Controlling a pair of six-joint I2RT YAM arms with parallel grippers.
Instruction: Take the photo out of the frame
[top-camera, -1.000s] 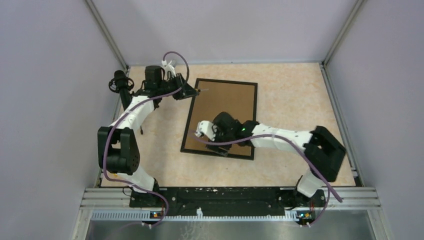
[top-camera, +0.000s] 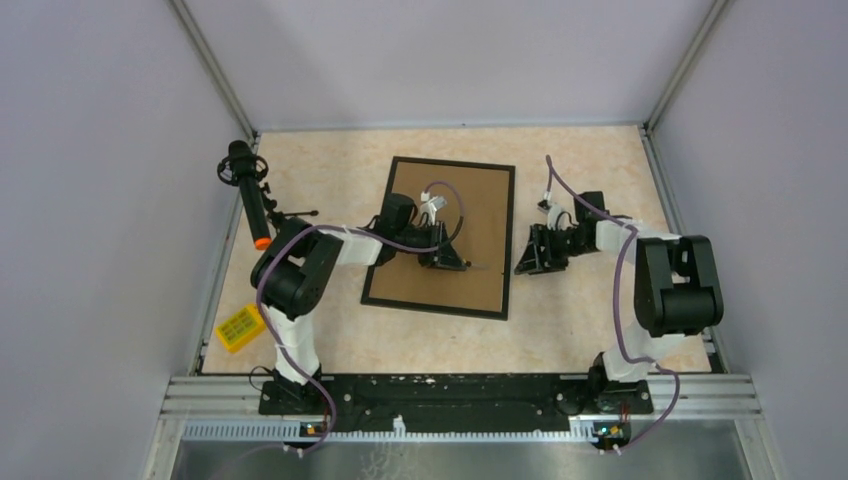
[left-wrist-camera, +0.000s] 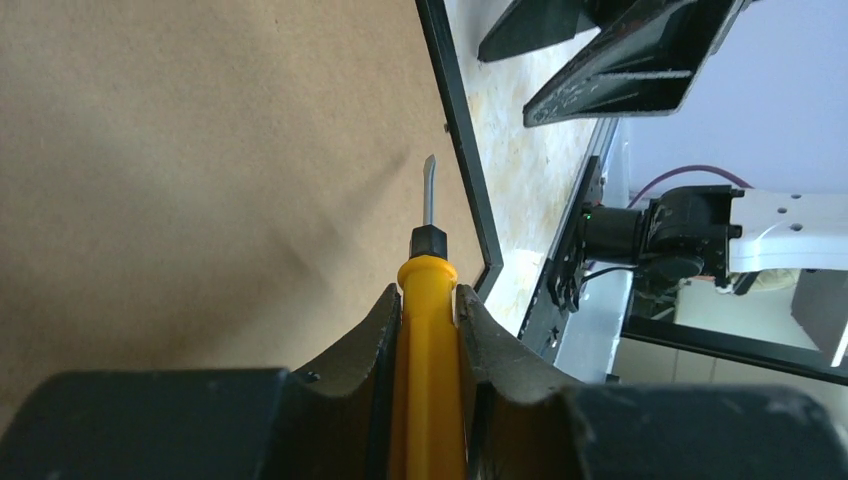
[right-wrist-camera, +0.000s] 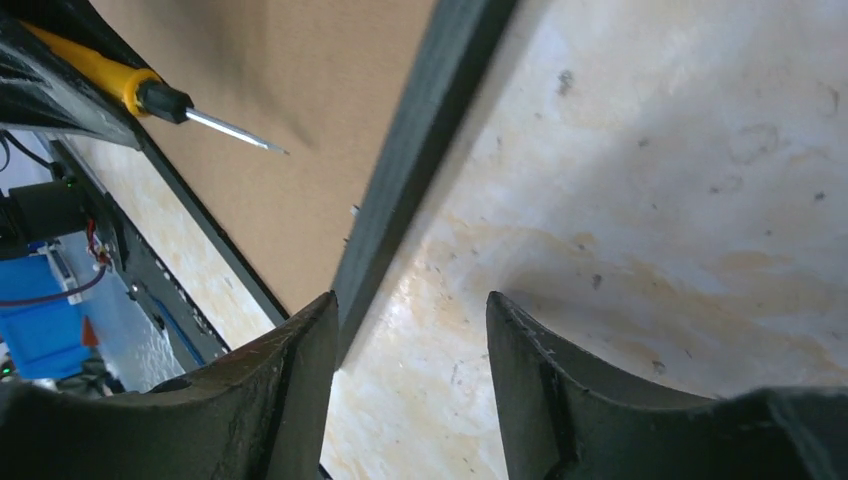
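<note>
The picture frame lies back up, brown board inside a black border. My left gripper is over the board's right half, shut on a yellow screwdriver, its metal tip pointing toward the right border. Small metal tabs show on that border's inner edge. My right gripper hangs just outside the frame's right side, open, with nothing between its fingers; in the right wrist view the border runs beyond its fingertips.
A yellow block-like holder lies at the front left of the table. A black stand with an orange-tipped arm is at the back left. The table is clear behind and right of the frame.
My left gripper has moved right and down over the board with the screwdriver. My right gripper has moved from over the board's lower part to outside the right border, lately shifting slightly toward the back.
</note>
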